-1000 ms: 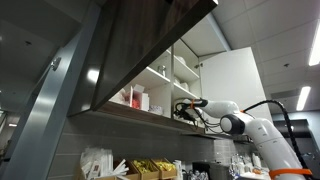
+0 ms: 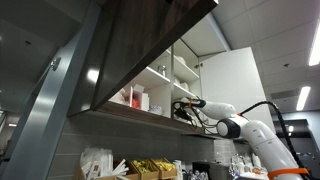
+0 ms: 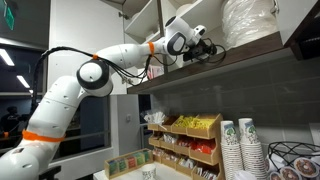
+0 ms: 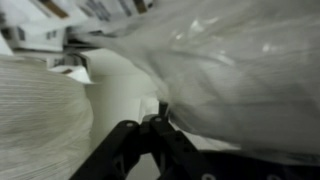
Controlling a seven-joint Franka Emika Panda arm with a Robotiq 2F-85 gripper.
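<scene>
In the wrist view my dark gripper reaches in from the bottom, its fingertips against the edge of a crinkled clear plastic bag (image 4: 235,65). Whether plastic lies between the fingers is too blurred to tell. A ribbed, pale wrapped stack (image 4: 40,118) fills the left side. In the second exterior view my gripper (image 3: 208,46) is up at the shelf edge, beside a white plastic-wrapped bundle (image 3: 240,22). From the first exterior view, the gripper (image 2: 184,110) is partly hidden at the cabinet's lower shelf.
The upper cabinet's shelf (image 3: 262,47) runs just beneath the gripper, and an open white cabinet door (image 2: 231,80) stands close by the arm. On the counter below are a wooden rack (image 3: 190,142) of snacks and stacked cups (image 3: 230,148). Printed packets (image 4: 45,35) show behind the bag.
In the first exterior view the arm is almost in the same place at the shelf as about a second ago. No object visibly moves.
</scene>
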